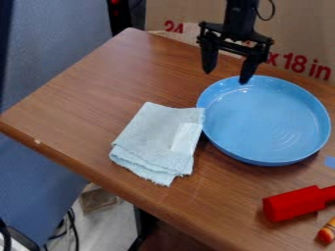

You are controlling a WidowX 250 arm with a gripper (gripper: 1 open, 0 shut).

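Note:
My black gripper (226,67) hangs over the back of the table, above the far rim of the blue plate (263,125). Its two fingers are spread apart with nothing visible between them. A folded pale blue cloth (157,143) lies on the wooden table to the left of the plate, near the front edge.
A red object (295,204) and a small orange-striped item (326,232) lie at the front right. A cardboard sheet (183,20) stands at the back. The table's left part (85,93) is clear, with its edge beside a blue-grey surface.

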